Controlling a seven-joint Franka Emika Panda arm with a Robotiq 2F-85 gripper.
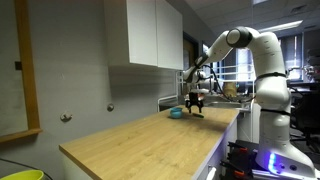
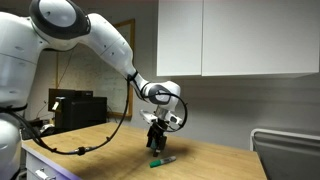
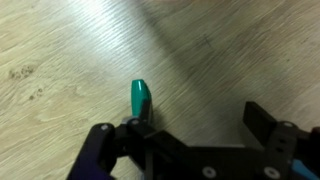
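Observation:
A slim green object with a pale end lies on the wooden table, in front of my gripper in exterior view 2. In the wrist view my gripper is open, with bare wood between its fingers. The green object's tip shows beside the left finger, and that finger hides the rest of it. Exterior view 1 has the gripper low over the far end of the table, close to the green object. Whether the fingers touch it I cannot tell.
A teal bowl stands close to the gripper on the left in exterior view 1. Most of the long table is bare. White cabinets hang above it. A dark appliance sits at the back left.

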